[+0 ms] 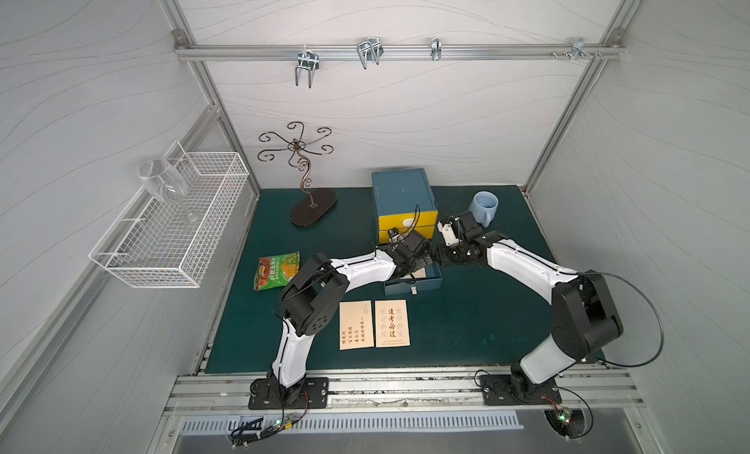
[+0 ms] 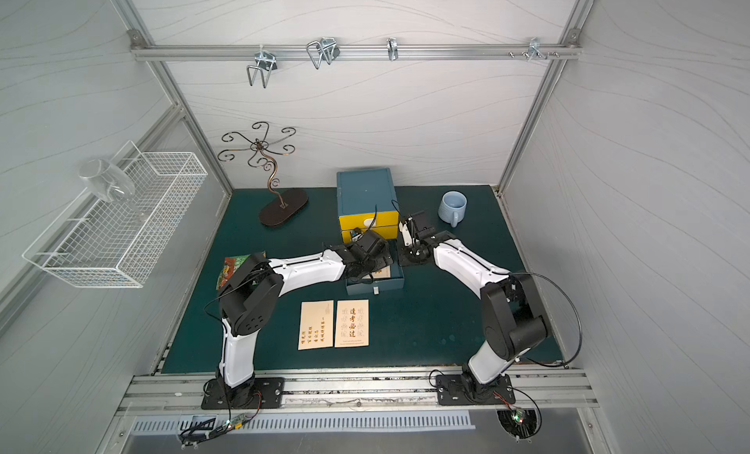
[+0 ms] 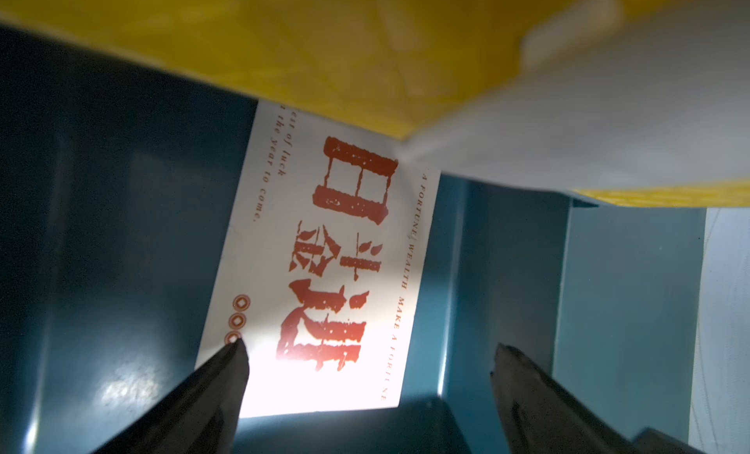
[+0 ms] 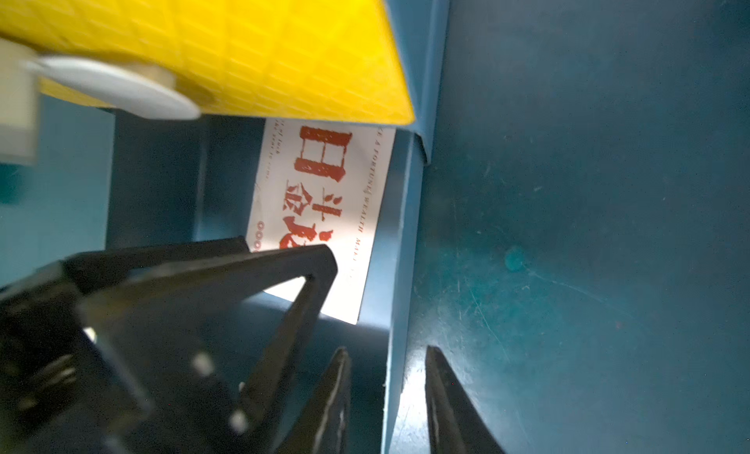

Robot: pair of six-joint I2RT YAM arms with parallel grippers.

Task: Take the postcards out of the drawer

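Observation:
One postcard with red characters (image 3: 328, 282) lies flat inside the pulled-out blue drawer (image 1: 429, 283); its far end passes under the yellow front above. Over this card my left gripper stands open, fingers spread wide and nothing between them. The right gripper is open at the drawer's right side wall (image 4: 397, 313), with the wall's top edge running between its fingertips in the right wrist view; contact cannot be made out. Two cream postcards, one left (image 1: 356, 325) and one right (image 1: 392, 323), lie side by side on the table before the drawer.
The blue cabinet (image 1: 402, 190) with its yellow upper front (image 4: 258, 48) stands behind the drawer. A blue mug (image 1: 483, 207) is at back right, a green snack packet (image 1: 276, 270) at left. Green tabletop lies free at front right.

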